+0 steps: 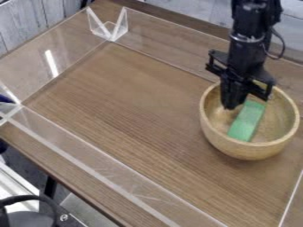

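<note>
A round beige bowl (212, 127) stands on the wooden table at the right, with a green oblong block (245, 121) lying inside it. The black gripper (233, 96) is over the back left part of the bowl, its tips down at the rim or just inside. It looks shut, with nothing clearly held; the exact fingertips are hard to tell.
The wooden table (119, 106) is mostly clear to the left. A clear plastic piece (109, 25) sits at the back left. Dark cables (30, 208) show at the bottom left corner.
</note>
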